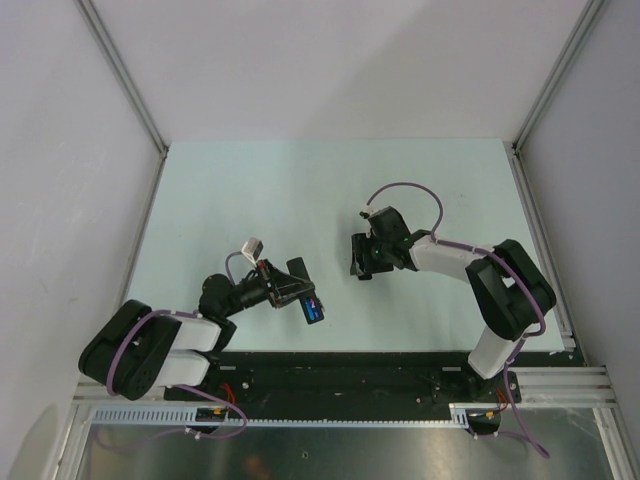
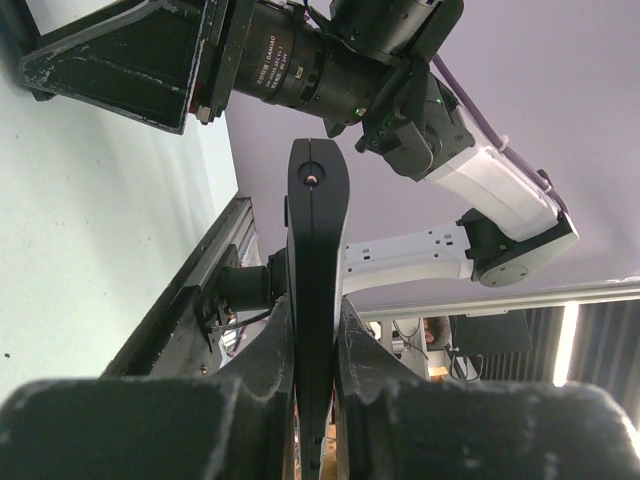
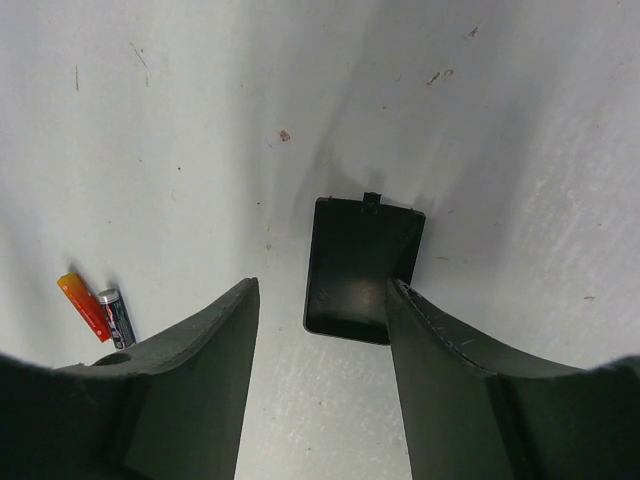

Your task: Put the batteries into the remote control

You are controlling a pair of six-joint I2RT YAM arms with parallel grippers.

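Note:
The black remote (image 1: pixel 305 290) is held by my left gripper (image 1: pixel 283 285), shut on it; it fills the middle of the left wrist view (image 2: pixel 316 250). My right gripper is part open, low over a small black rectangular cover (image 3: pixel 355 265) lying on the white table, its fingertips at either side near the cover's lower half. An orange battery (image 3: pixel 83 304) and a dark silver battery (image 3: pixel 117 318) lie side by side to the left in the right wrist view.
The white table (image 1: pixel 250 180) is clear at the back and between the two arms. Walls border it at the sides and back, with a dark front edge (image 1: pixel 350 375).

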